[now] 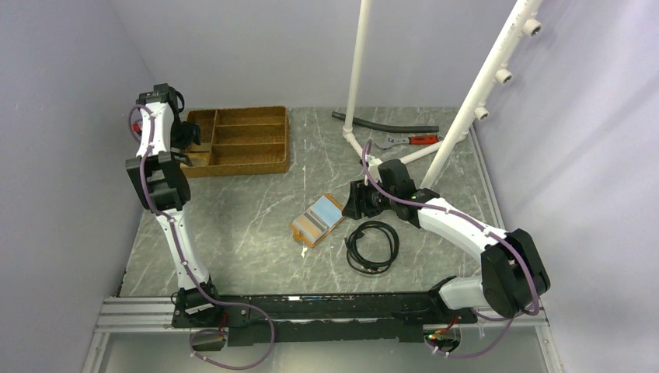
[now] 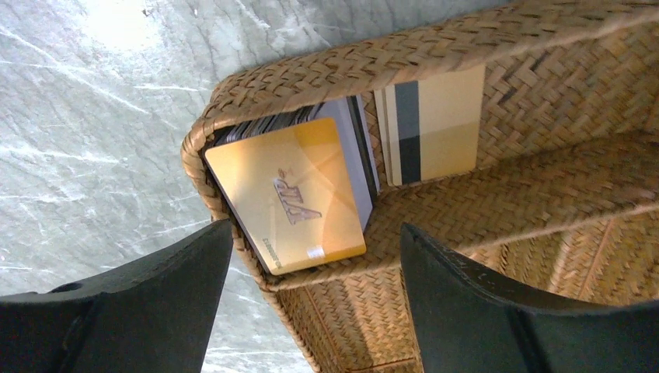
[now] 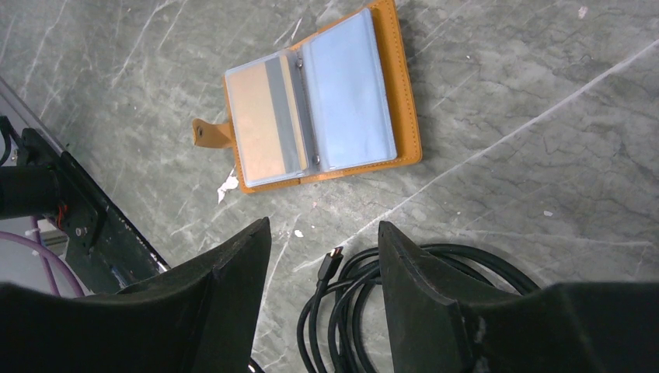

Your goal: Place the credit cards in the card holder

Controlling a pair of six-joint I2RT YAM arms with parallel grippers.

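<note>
The card holder [image 3: 410, 128] lies open on the table, brown with two clear sleeves. Its left sleeve holds a beige card [image 3: 258, 124] with a grey stripe; the other sleeve looks pale blue. In the left wrist view, a yellow-tan card [image 2: 291, 194] tilts atop a stack of pale cards [image 2: 339, 120] in a corner compartment of the woven tray [image 2: 435, 206]. On the compartment's floor lies a beige card [image 2: 448, 124] with a black stripe. My left gripper, open and empty, hovers over that compartment. Open and empty too, my right gripper stays above the table beside the holder.
A coiled black cable [image 1: 373, 247] lies near the holder, below my right gripper. At the back right are a black tube [image 1: 392, 127], a red-handled wrench [image 1: 412, 141] and white pipes [image 1: 357, 66]. Bare table [image 1: 225, 233] extends before the tray.
</note>
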